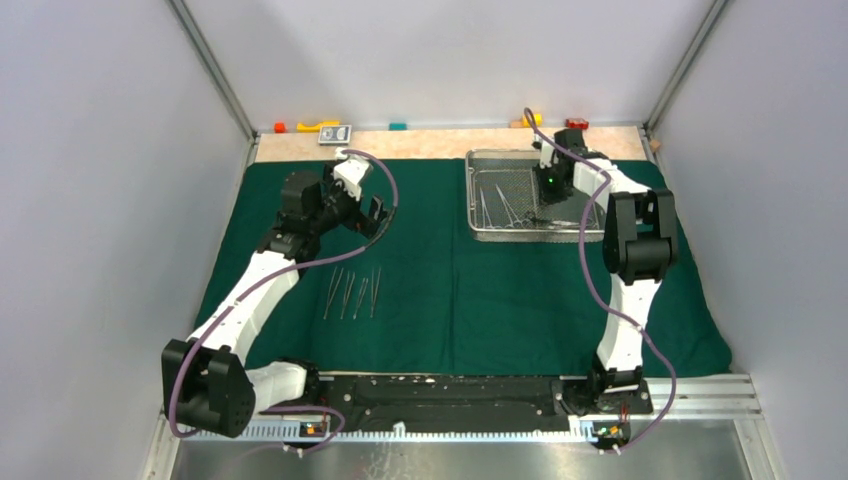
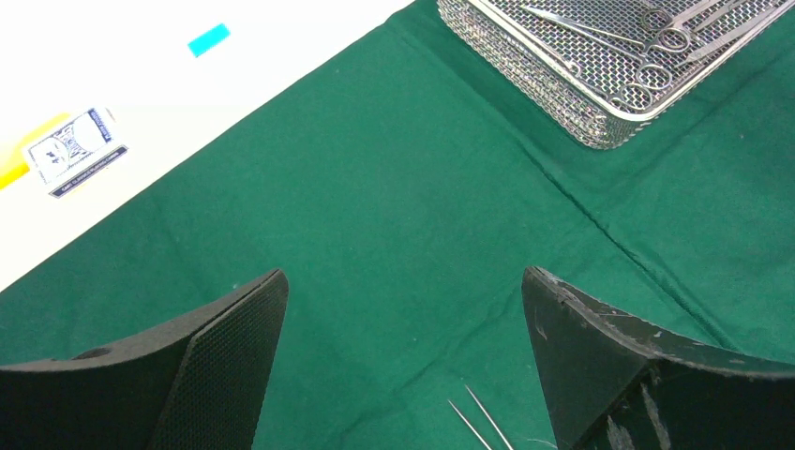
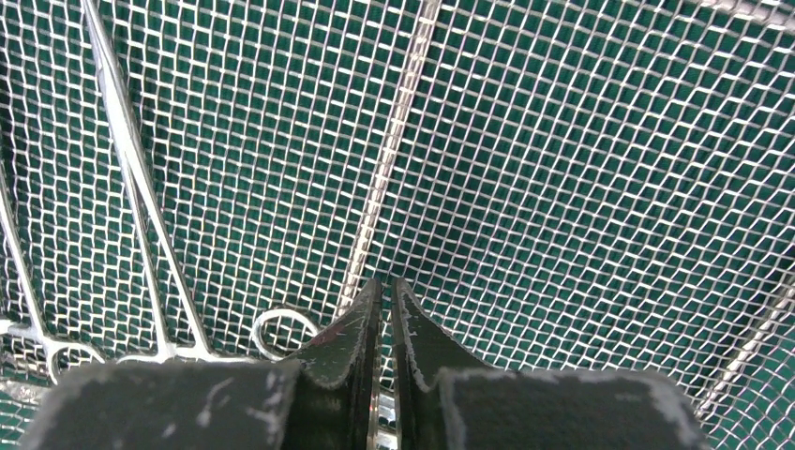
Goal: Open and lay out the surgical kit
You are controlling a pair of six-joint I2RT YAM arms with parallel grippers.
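Note:
The wire mesh tray (image 1: 469, 195) stands at the back right of the green cloth with several metal instruments inside. Down in the tray, my right gripper has its fingertips brought together over bare mesh, with nothing between them. A ring handle (image 3: 261, 330) shows just left of its fingers; the fingers hide the rest of that instrument. Farther left lies a long ring-handled instrument (image 3: 141, 173), apart from the gripper. My left gripper is wide open and empty above the cloth. Several slim instruments (image 1: 375, 292) lie in a row on the cloth's left.
A white card box (image 1: 335, 134) and small coloured items, among them a teal block (image 1: 398, 126), sit on the pale back ledge (image 1: 440, 143). Open cloth (image 1: 520, 300) stretches in front of the tray. The tray's raised rim surrounds the right gripper.

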